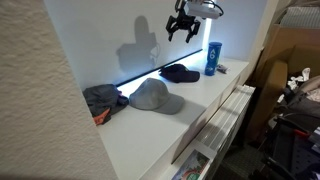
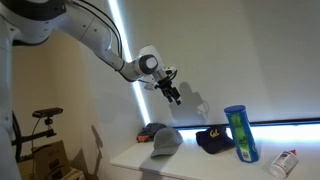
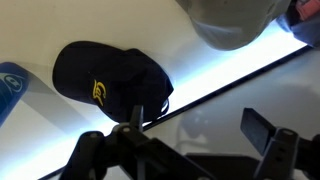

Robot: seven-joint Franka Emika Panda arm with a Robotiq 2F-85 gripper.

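Observation:
My gripper (image 1: 180, 36) hangs in the air above the white ledge, near the wall, with its fingers apart and nothing between them. A navy cap (image 1: 180, 73) with a yellow script logo lies on the ledge below it; the wrist view shows this cap (image 3: 100, 75) on the left, partly behind a finger (image 3: 132, 122). Closer to the exterior view 1 camera rests a grey cap (image 1: 150, 95), and closer still a dark cap with red parts (image 1: 103, 98). In exterior view 2 the gripper (image 2: 174, 86) is well above the grey cap (image 2: 166, 142).
A tall blue canister (image 1: 213, 58) stands upright beyond the navy cap. Near it lies a white bottle (image 2: 283, 163) with a red label. A bright light strip runs along the ledge's back edge. The front of the ledge (image 1: 150, 140) is bare.

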